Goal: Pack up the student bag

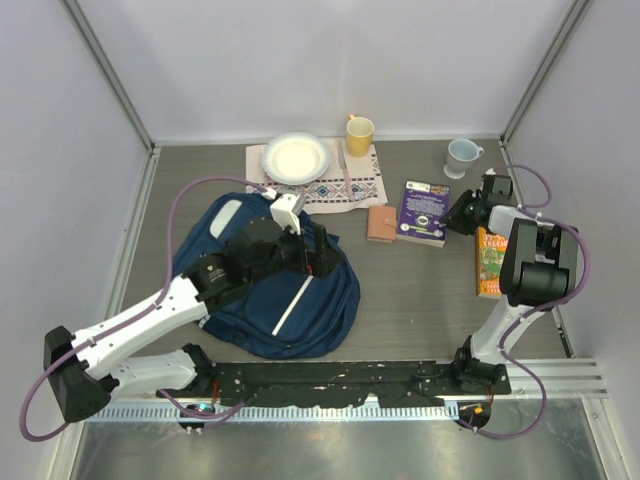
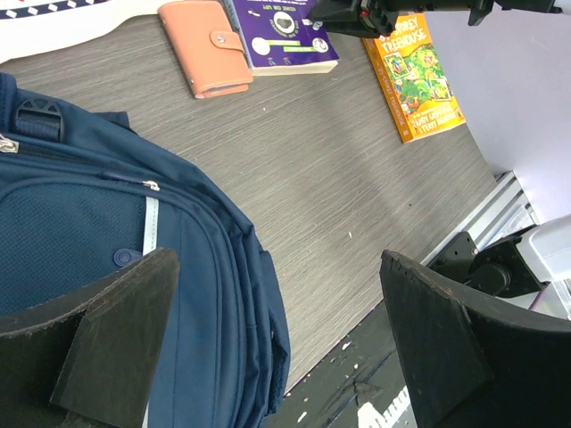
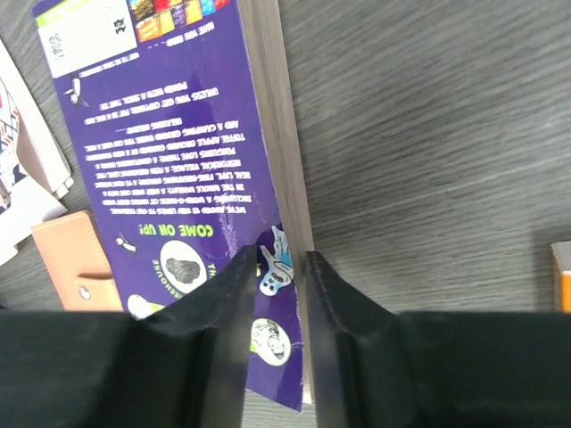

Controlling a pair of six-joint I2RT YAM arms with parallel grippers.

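Note:
The purple book point(image 1: 423, 212) lies flat on the table beside a small tan wallet point(image 1: 381, 223). My right gripper is at the book's right-hand side. In the right wrist view one fingertip point(image 3: 245, 267) overlaps the cover and the other is at the page-side edge; the fingers are part open, with a narrow gap. A navy blue bag point(image 1: 320, 315) lies flat at the left, a grey-white strip running along it. Above the bag stands my left gripper, its fingers wide apart and empty.
An orange book point(image 1: 490, 262) lies at the right, partly under the right arm. Along the back are a white plate point(image 1: 296, 158), a patterned cloth point(image 1: 325, 195), a yellow mug point(image 1: 359, 136) and a pale cup point(image 1: 461, 156). The table's middle front is clear.

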